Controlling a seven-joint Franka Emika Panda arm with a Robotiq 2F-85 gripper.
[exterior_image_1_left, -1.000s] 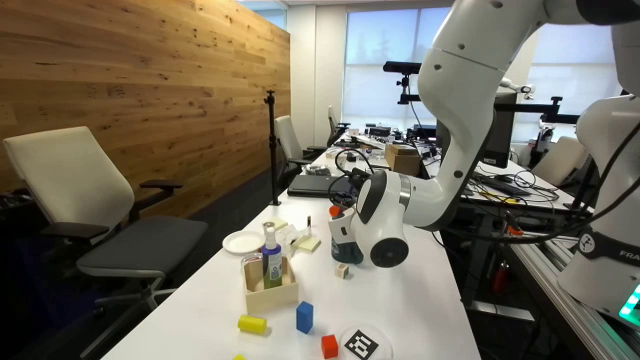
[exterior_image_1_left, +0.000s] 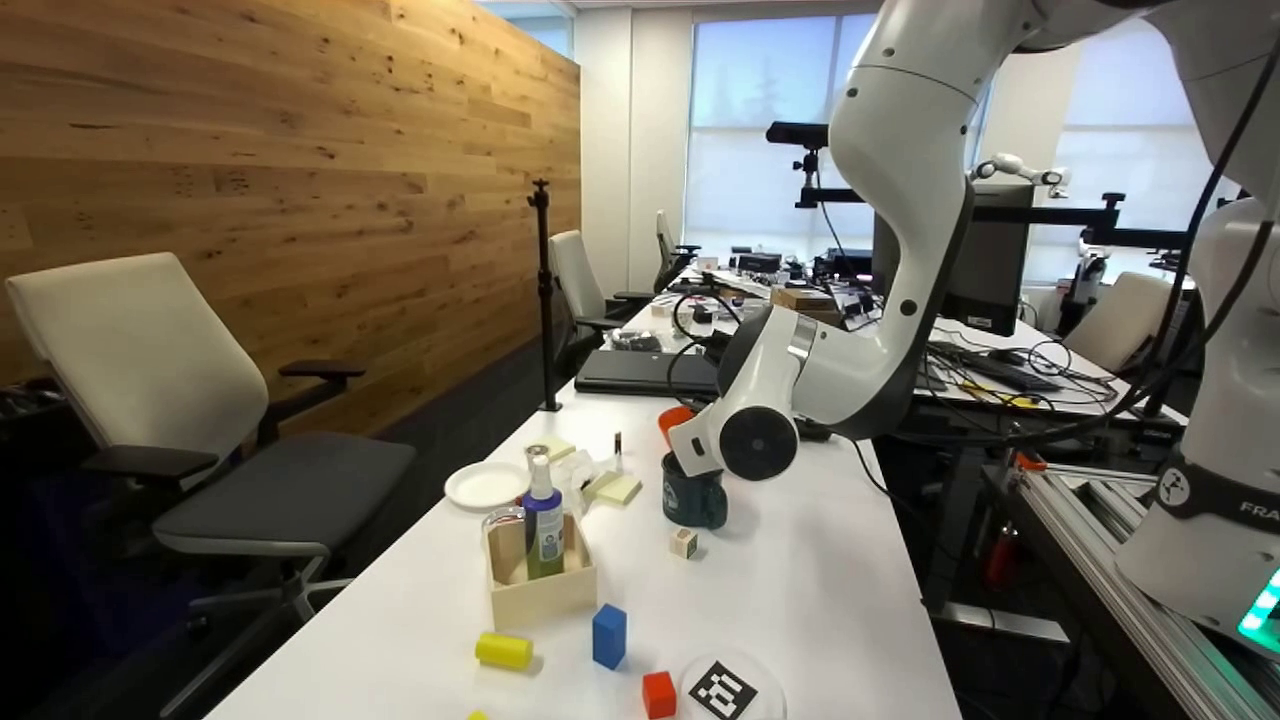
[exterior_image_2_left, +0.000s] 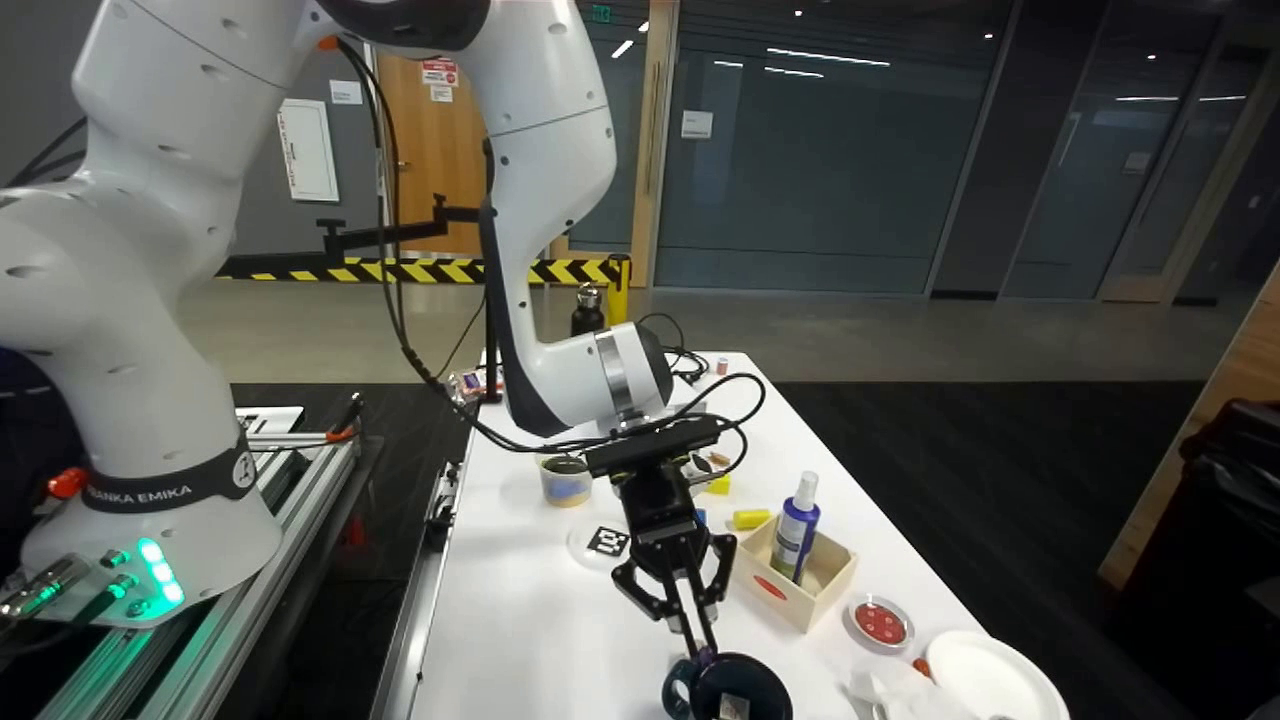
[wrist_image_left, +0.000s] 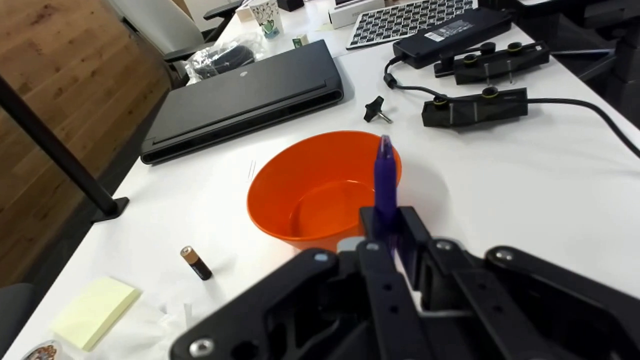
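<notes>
My gripper is shut on a slim purple pen (wrist_image_left: 385, 180), which points up and forward from between the fingertips. Beyond the pen in the wrist view lies an empty orange bowl (wrist_image_left: 324, 195) on the white table. Exterior view 2 shows the gripper (exterior_image_2_left: 701, 648) tilted downward, close to the dark mug (exterior_image_2_left: 744, 686). From the other side the dark green mug (exterior_image_1_left: 693, 498) stands on the table below the wrist, while the fingers are hidden behind the arm. Whether the pen touches the mug or bowl cannot be told.
A wooden box with a spray bottle (exterior_image_1_left: 543, 528), a white plate (exterior_image_1_left: 486, 485) and sticky notes (wrist_image_left: 96, 309) stand at one side. Blocks, including a blue one (exterior_image_1_left: 608, 636), lie nearby. A battery (wrist_image_left: 196, 263) and black laptop-like device (wrist_image_left: 246, 99) flank the bowl.
The wrist has risen and shifted slightly left in exterior view 1, its tilt changed. More of the mug and the orange bowl now shows; the tabletop objects have stayed put.
</notes>
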